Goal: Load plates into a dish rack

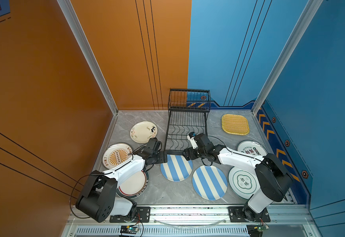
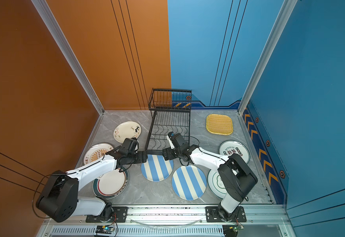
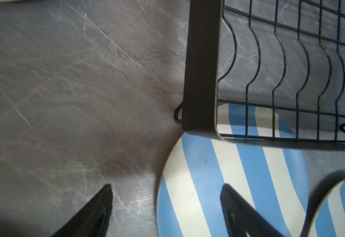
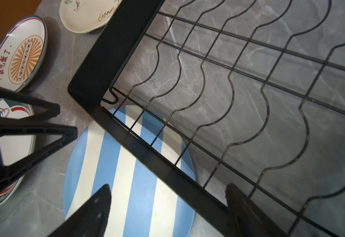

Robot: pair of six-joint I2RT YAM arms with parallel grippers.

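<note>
The black wire dish rack [image 1: 188, 109] stands empty at the back centre, its front edge over the rear rim of a striped blue-and-white plate [image 1: 175, 169]. My left gripper [image 1: 159, 158] is open at the rack's front left corner, above that plate's left edge in the left wrist view. My right gripper [image 1: 188, 154] is open at the rack's front edge, over the same plate's right part. Another striped plate [image 1: 209, 182] lies front right of it. More plates lie at the sides: cream [image 1: 143, 131], orange sunburst [image 1: 117, 155], red-rimmed [image 1: 133, 183], green-rimmed [image 1: 243, 181] and one with dark print [image 1: 251, 147].
A yellow woven tray [image 1: 235, 124] lies at the back right. The side walls stand close beyond the outer plates. Bare grey table shows between the front plates and around the rack's back corners.
</note>
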